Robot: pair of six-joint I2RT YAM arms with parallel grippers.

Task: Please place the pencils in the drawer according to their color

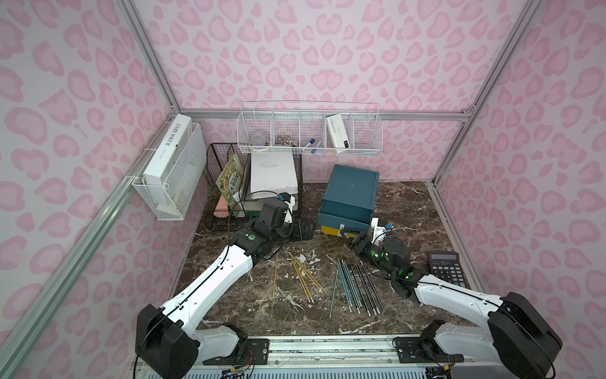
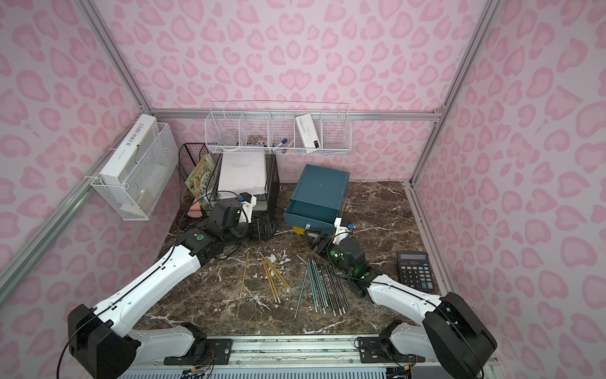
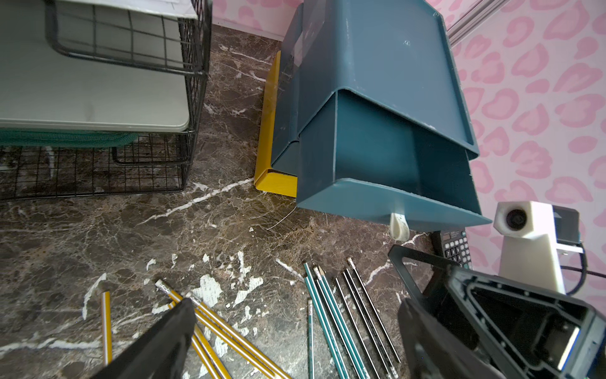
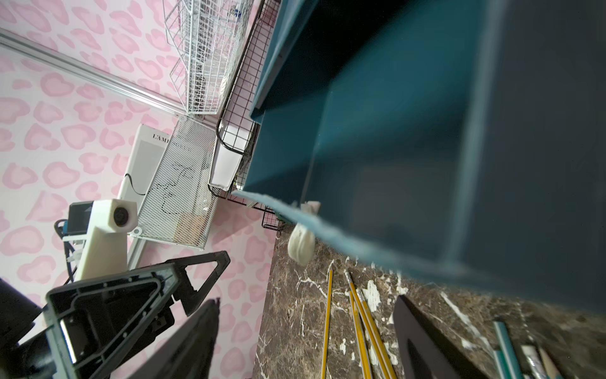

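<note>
A teal drawer (image 3: 366, 201) stands pulled out of the box, and its visible inside is empty. On its front is a pale knob (image 4: 301, 245); my right gripper is open around the area just before it, with no visible grip on the knob. My left gripper hangs open and empty left of the box, above the table. Yellow pencils (image 3: 221, 324) lie below it at left and middle. Teal pencils (image 3: 325, 319) lie farther right, beside black pencils (image 3: 366, 315). Beneath the teal drawer shows a yellow drawer (image 3: 277, 183).
A black wire rack (image 3: 157, 163) stands left of the box. White wire baskets (image 1: 290, 129) hang on the back wall. A calculator (image 1: 445, 268) lies at the right. The table's front left is clear.
</note>
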